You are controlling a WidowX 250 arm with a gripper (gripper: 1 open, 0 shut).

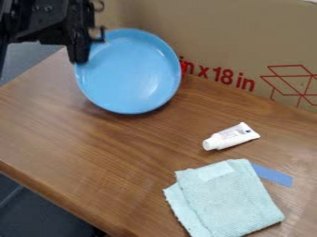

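Note:
The black gripper (80, 52) is at the top left, over the left rim of a blue plate (132, 72). The plate is tilted, its face toward the camera, at the back of the wooden table near the cardboard box. The fingertips reach the plate's upper left rim; whether the rim is between them is too dark and small to tell.
A white tube (231, 136) lies at the right of the table. A folded pale cloth (223, 200) is at the front right, beside a blue tape strip (275, 175). A cardboard box (247, 46) stands along the back. The left and middle of the table are otherwise clear.

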